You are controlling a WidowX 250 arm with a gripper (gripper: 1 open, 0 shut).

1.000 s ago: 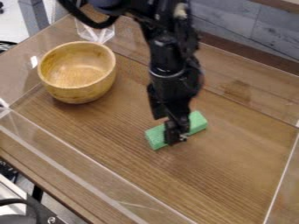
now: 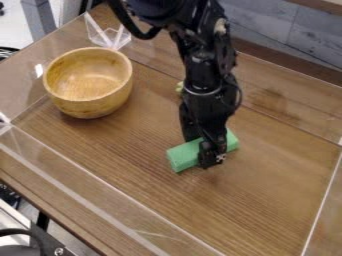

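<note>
A green block (image 2: 186,158) lies on the wooden table, angled from lower left to upper right. The black gripper (image 2: 210,146) is down over the block from above, at its middle and right part, covering some of it. The dark fingers reach to the block; whether they touch it is hard to tell.
A yellow wooden bowl (image 2: 87,82) sits at the upper left, with a clear plastic bag (image 2: 112,30) behind it. A small light-green item (image 2: 179,86) is partly hidden behind the arm. The table's right and front are clear.
The gripper has moved slightly to the right along the block. The block looks nearly in the same place, shifted slightly.
</note>
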